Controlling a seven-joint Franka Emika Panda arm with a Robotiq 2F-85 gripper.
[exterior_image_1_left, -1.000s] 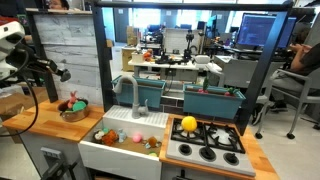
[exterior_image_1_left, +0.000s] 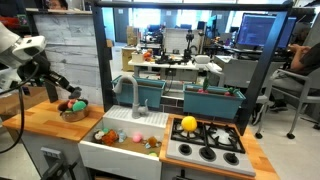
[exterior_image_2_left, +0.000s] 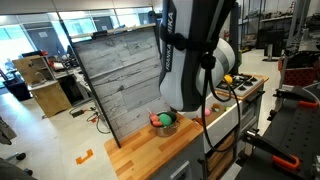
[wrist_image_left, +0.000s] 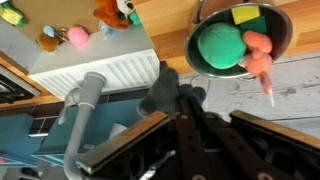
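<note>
My gripper (exterior_image_1_left: 72, 91) hangs just above the metal pot (exterior_image_1_left: 74, 116) on the wooden counter. In the wrist view, the gripper is shut on a dark grey, soft-looking object (wrist_image_left: 165, 92); what it is exactly is unclear. The pot (wrist_image_left: 228, 72) shows at the upper right there, off to one side of the fingers. Inside it lie a green round item (wrist_image_left: 221, 45), an orange-pink item (wrist_image_left: 258, 52) and something yellow (wrist_image_left: 247, 14). In exterior view 2, the pot (exterior_image_2_left: 165, 130) stands on the counter, with the arm partly in front of the scene.
The white sink (exterior_image_1_left: 122, 158) beside the pot holds several small colourful toys, with a grey faucet (exterior_image_1_left: 133, 92) behind it. Farther right, a yellow ball (exterior_image_1_left: 189, 124) rests on the stove (exterior_image_1_left: 210, 145). A grey plank wall (exterior_image_2_left: 125, 82) rises behind the pot.
My gripper has come down and slightly to the right, closer to the pot. The pot and the sink toys look unmoved.
</note>
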